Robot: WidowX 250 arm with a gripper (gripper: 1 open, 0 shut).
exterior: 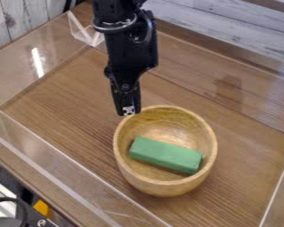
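Observation:
A round wooden bowl (165, 181) sits on the wooden table, with a green rectangular block (166, 155) lying inside it. The black gripper (129, 110) points down just above and behind the bowl's back-left rim, its fingers close together; nothing shows between them.
Bare tabletop (56, 115) lies left of the bowl and at the back right. Clear edging runs along the table's left side, and white plank walls stand behind. A black cable and a small yellow item show at the bottom left corner.

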